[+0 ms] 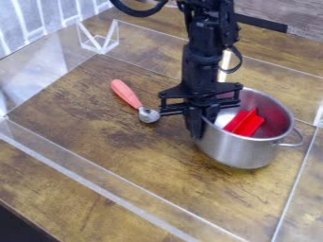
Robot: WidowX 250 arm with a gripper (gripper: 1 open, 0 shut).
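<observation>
My black gripper (195, 121) is at the left rim of a steel pot (240, 149) at centre right, its lower end overlapping the rim; whether anything is between its fingers is hidden. A red object (246, 124) and something white lie inside the pot, partly hidden by the gripper. A red-handled utensil (125, 93) with a metal head lies on the wooden table to the left of the gripper.
A pale strip stands behind the arm near the pot. A white frame (98, 38) is at the back left. The wooden table (101, 170) is clear in the front and left.
</observation>
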